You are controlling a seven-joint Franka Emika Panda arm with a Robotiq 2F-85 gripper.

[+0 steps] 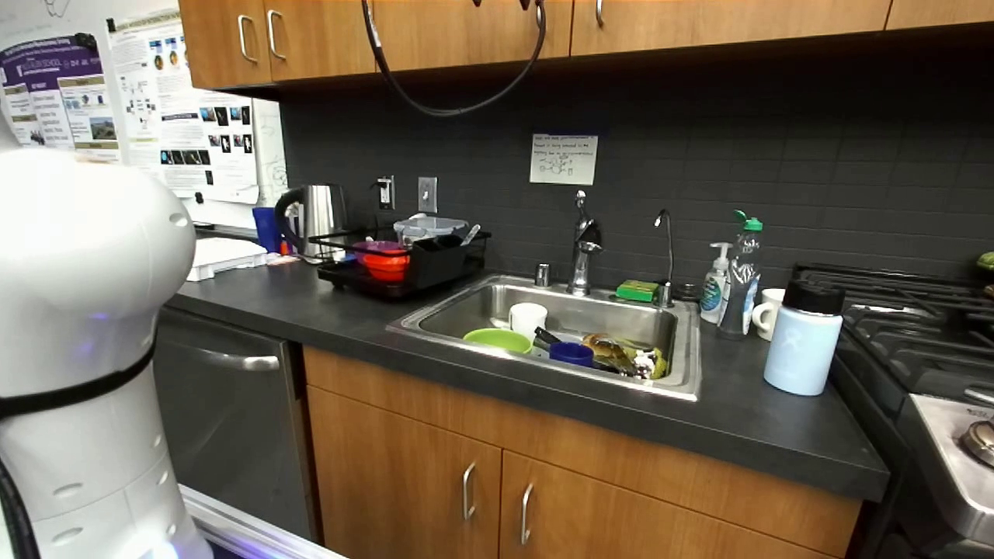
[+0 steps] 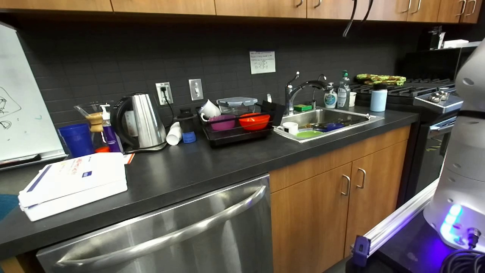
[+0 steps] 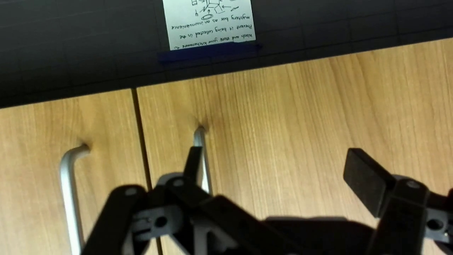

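My gripper stands open in the wrist view, its black fingers wide apart and empty. Beyond them is a light wood cabinet door (image 3: 288, 114). A silver bar handle (image 3: 205, 163) on that door appears just inside the left finger (image 3: 194, 163), which partly covers it; the distance between them is hard to judge. On the neighbouring door, a second handle (image 3: 70, 195) lies outside the fingers, farther left. Both exterior views cut off most of the arm above; exterior view 1 shows the hanging cable (image 1: 447, 112) below the upper cabinets (image 1: 466, 37).
The sink (image 1: 685, 359) holds a white mug (image 1: 527, 318), a green bowl (image 1: 498, 339) and other dishes. A loaded dish rack (image 1: 438, 265), a kettle (image 1: 324, 214) and a light blue bottle (image 1: 803, 349) stand on the counter. Cluttered counter lies left of the rack.
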